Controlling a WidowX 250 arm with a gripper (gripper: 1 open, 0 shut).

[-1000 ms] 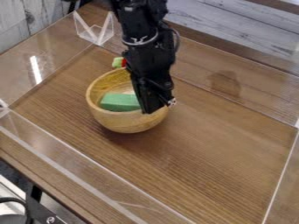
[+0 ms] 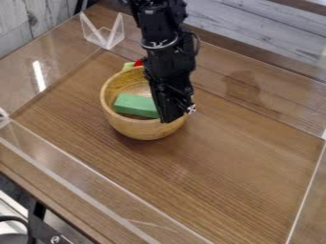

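A wooden bowl [image 2: 117,122] sits on the table, left of centre, with a green block [image 2: 136,105] inside it. My black gripper [image 2: 169,108] reaches down from the top over the right side of the bowl, its tip at or beside the block's right end. Whether the fingers are open or shut on anything cannot be made out.
A small red and green object [image 2: 132,65] lies behind the bowl. A clear plastic item [image 2: 102,30] stands at the back left. The wooden table [image 2: 235,172] is bare on the right and in front.
My gripper has shifted slightly up and to the right at its wrist. The bowl appears nearly in place, slightly to the right.
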